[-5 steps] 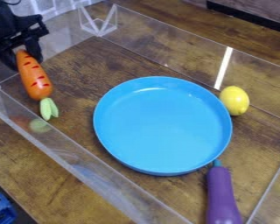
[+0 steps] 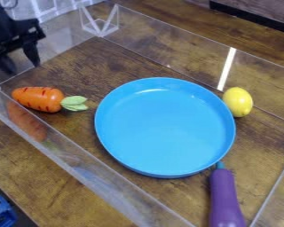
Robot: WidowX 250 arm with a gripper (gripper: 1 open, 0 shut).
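Note:
An orange toy carrot [image 2: 40,97] with pale green leaves lies on the wooden surface at the left, its leaves pointing right toward a blue plate [image 2: 165,124]. My black gripper [image 2: 17,62] is at the upper left edge, above and apart from the carrot, partly out of frame. Whether its fingers are open or shut is hard to tell.
A yellow lemon [image 2: 237,101] lies right of the plate, and a purple eggplant [image 2: 224,199] at the lower right. Clear walls border the area. The upper middle of the floor is bare wood.
The carrot was up at my gripper, upright in the picture with leaves downward; it has since turned to lie sideways, leaves to the right. The gripper shifted slightly.

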